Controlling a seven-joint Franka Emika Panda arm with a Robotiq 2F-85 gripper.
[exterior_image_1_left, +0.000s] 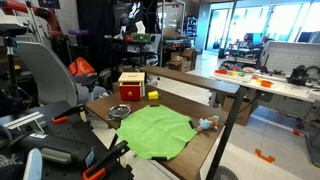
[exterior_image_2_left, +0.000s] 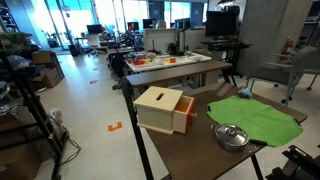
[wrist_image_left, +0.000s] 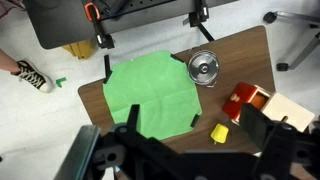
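Note:
A green cloth (exterior_image_1_left: 155, 132) lies spread on the dark brown table, fairly flat with uneven edges; the wrist view shows the same cloth (wrist_image_left: 150, 90) from above. Beside it stands a round silver metal pot, covered by a lid with a knob. A pale wooden box (exterior_image_2_left: 158, 108) with a red-orange side stands apart from the cloth, and a small yellow block (wrist_image_left: 219, 133) is near it. My gripper hangs above the table with its dark fingers wide apart and nothing visible between them.
At the table's far side from the pot lies a small blue-and-pinkish object (exterior_image_1_left: 207, 123). Bare tabletop (exterior_image_2_left: 185, 152) shows between the box and the pot. Another table (exterior_image_1_left: 258, 82) with cluttered items stands behind. Cables and black mounts edge the workspace.

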